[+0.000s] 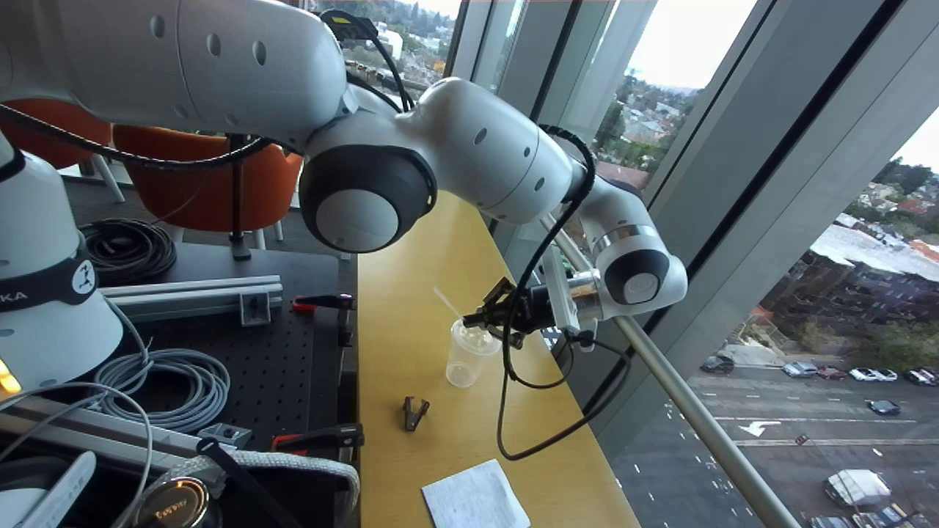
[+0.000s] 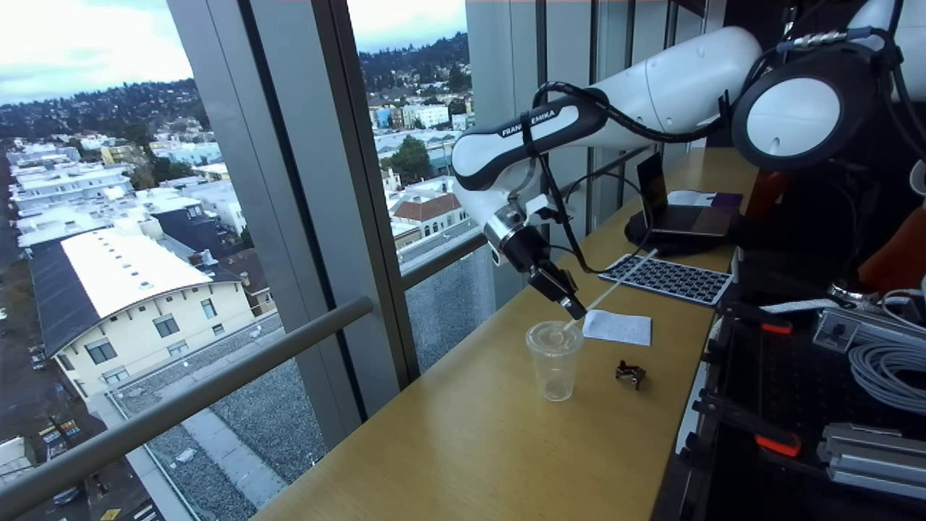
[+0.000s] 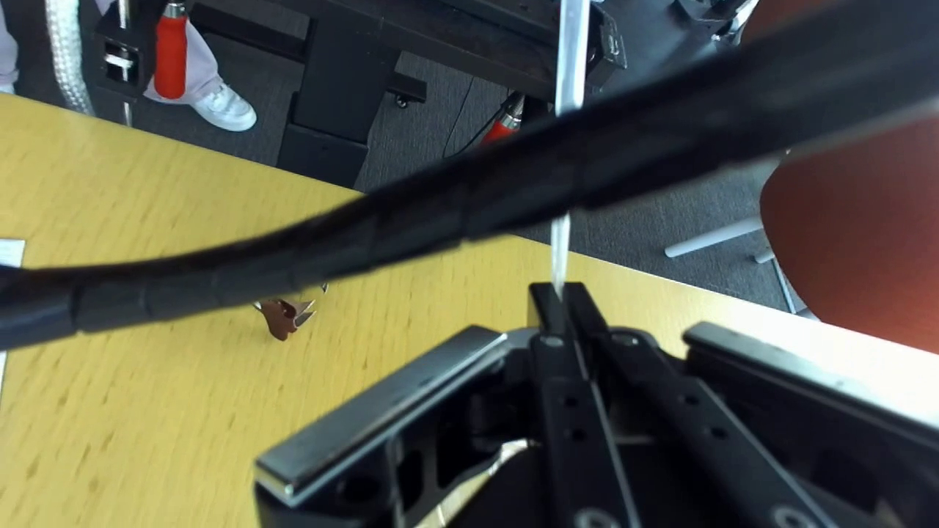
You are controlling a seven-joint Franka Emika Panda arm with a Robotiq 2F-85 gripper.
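Observation:
A clear plastic cup (image 1: 466, 359) with a domed lid stands upright on the wooden counter. Just over its lid, my gripper (image 1: 469, 320) is shut on a pale straw (image 1: 446, 300), which slants up and away from the fingers. In exterior view 2 the straw (image 2: 621, 281) rises to the right from beside the lid of the cup (image 2: 555, 363), its lower end close to the lid; whether it passes through the lid I cannot tell. The wrist view has the straw (image 3: 570, 61) pinched between the fingertips, pointing away; the cup is mostly hidden beneath the gripper there.
A small dark clip (image 2: 631, 373) and a folded white paper (image 2: 618, 328) lie near the cup. Farther along are a keyboard (image 2: 670, 278) and a laptop (image 2: 686, 217). A window rail (image 1: 704, 422) runs beside the counter. A black cable crosses the wrist view.

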